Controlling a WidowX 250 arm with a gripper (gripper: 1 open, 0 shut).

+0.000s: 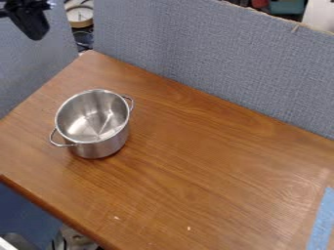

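Observation:
A steel pot (93, 124) with two side handles stands upright on the left part of the wooden table. My gripper (31, 25) is up at the top-left corner, well away from the pot and partly cut off by the frame edge; it is a small dark shape, and its fingers are too unclear to read.
Grey padded panels (209, 59) line the back and left side of the table. A strip of blue tape (319, 220) lies at the right edge. The middle and right of the table are clear.

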